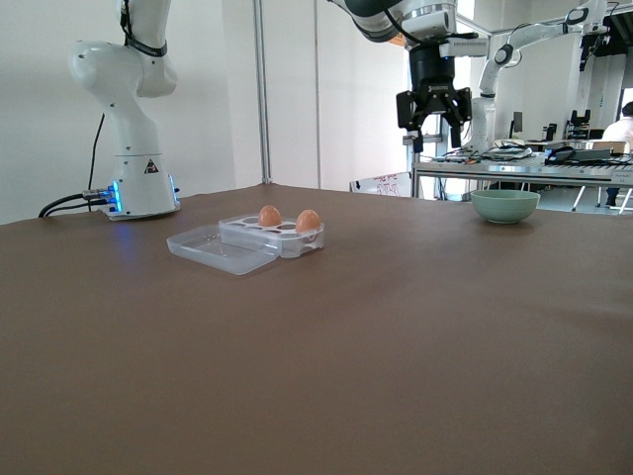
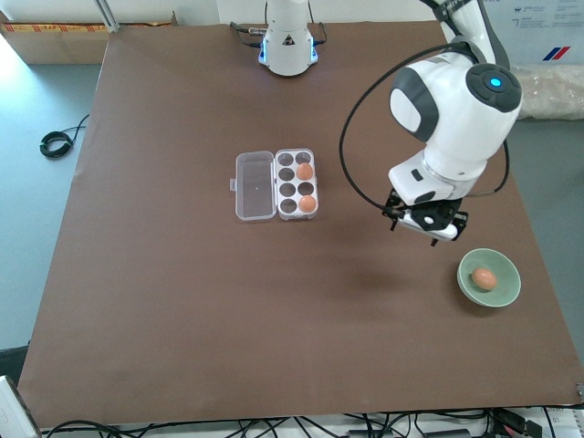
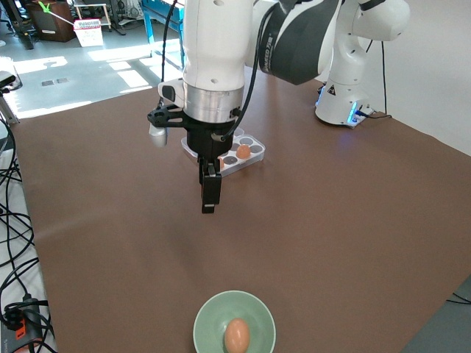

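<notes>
A pale green bowl point(image 2: 488, 285) point(image 1: 504, 208) point(image 3: 210, 323) holds one brown egg point(image 2: 484, 278) point(image 3: 237, 337). A clear egg carton point(image 2: 287, 210) point(image 1: 242, 252) lies open on the brown table with two eggs point(image 2: 307, 172) point(image 1: 308, 221) in it. My black gripper point(image 1: 433, 119) point(image 3: 210, 202) hangs in the air between bowl and carton, off the bowl. Its fingers are open and do not hold anything.
My own white arm point(image 2: 287, 50) point(image 1: 134, 148) stands at the far edge. The brown table point(image 2: 228, 319) is mostly clear. Cables run along the edge.
</notes>
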